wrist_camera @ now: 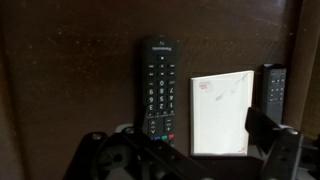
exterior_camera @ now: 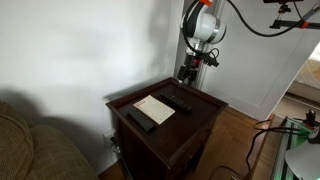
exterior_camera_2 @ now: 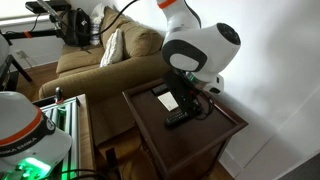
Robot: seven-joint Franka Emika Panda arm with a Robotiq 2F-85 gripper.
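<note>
A long black remote with many buttons [wrist_camera: 158, 85] lies on the dark wooden top in the middle of the wrist view. To its right is a sheet of white paper [wrist_camera: 221, 105], and beyond that a smaller dark remote [wrist_camera: 274, 90], partly hidden by a finger. In exterior view 1 the paper [exterior_camera: 154, 108] lies between the two remotes, with the left remote [exterior_camera: 141, 121] near the cabinet's left edge. My gripper [exterior_camera: 187, 76] is open above the far side of the top, and nothing is between its fingers.
The dark cabinet [exterior_camera: 168, 140] stands against a white wall, its raised rim [exterior_camera_2: 225, 135] running round the top. A brown sofa [exterior_camera_2: 120, 65] is behind it. Cables [exterior_camera: 255, 140] hang over the floor at the right. The top's front right part is bare.
</note>
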